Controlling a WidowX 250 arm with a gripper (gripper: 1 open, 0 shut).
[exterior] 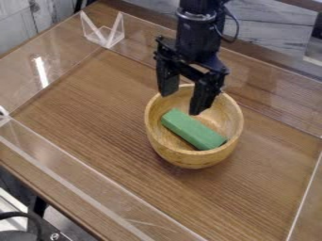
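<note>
My black gripper (189, 77) hangs open above the back part of a yellow bowl (193, 156), its fingers spread apart and reaching down toward the rim. A green block (191, 129) lies inside the bowl, in front of and below the fingers, with nothing seen held by the gripper.
A clear wire-like holder (104, 30) stands at the back left. The wooden tray (88, 132) is bare around the bowl, with its edges at left and right. A black cable lies at the lower left outside it.
</note>
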